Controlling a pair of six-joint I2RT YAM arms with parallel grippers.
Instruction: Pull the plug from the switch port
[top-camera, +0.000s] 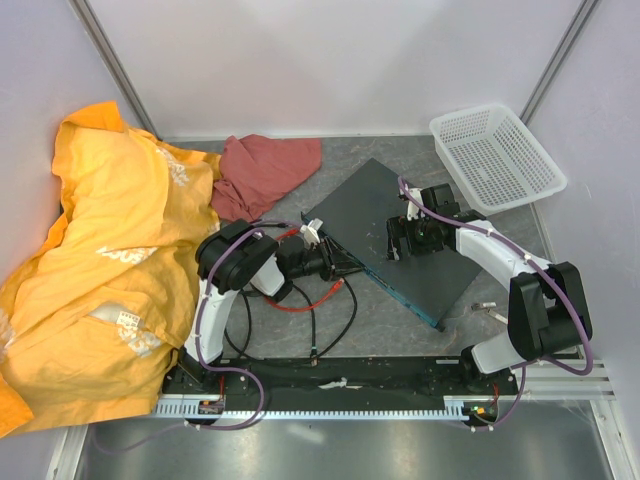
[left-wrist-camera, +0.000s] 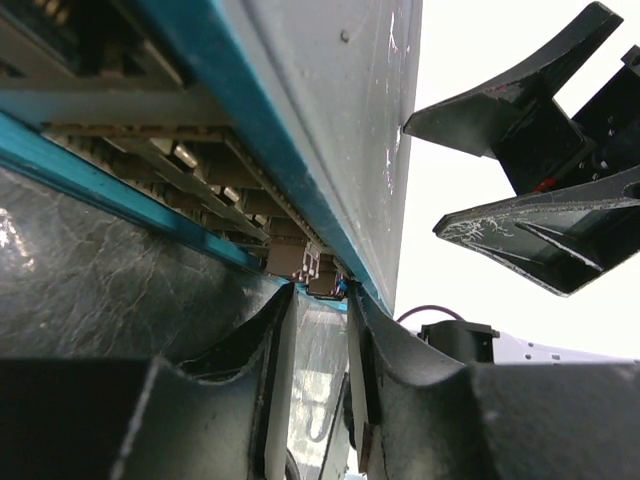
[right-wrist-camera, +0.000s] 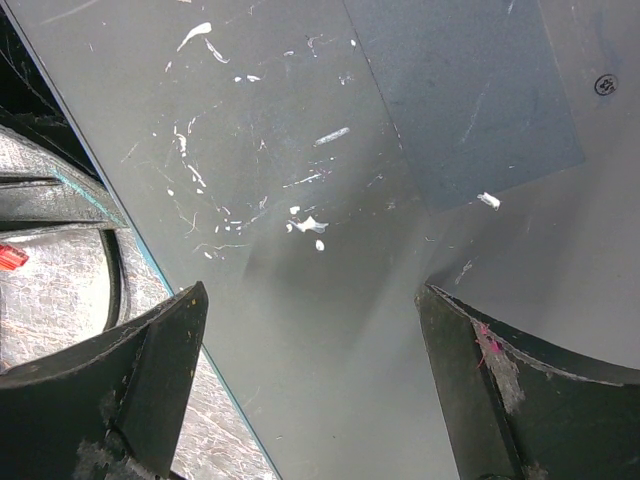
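The switch (top-camera: 400, 260) is a dark flat box lying at an angle, its blue-edged port side (top-camera: 408, 300) facing my left gripper (top-camera: 343, 265). Seen in the left wrist view, a row of ports (left-wrist-camera: 190, 175) runs along that side. My left gripper is partly open at the last port, with a visible gap between its fingers. A small brownish piece (left-wrist-camera: 322, 285) sits at the port there; whether it is the plug I cannot tell. Over the switch's bare top (right-wrist-camera: 320, 380), my right gripper stands open and empty.
Black cables (top-camera: 312, 325) and a red-ended cable (top-camera: 335, 287) lie loose by the left gripper. A white basket (top-camera: 497, 158) stands at the back right. Red cloth (top-camera: 265, 170) and orange cloth (top-camera: 110, 250) cover the left side.
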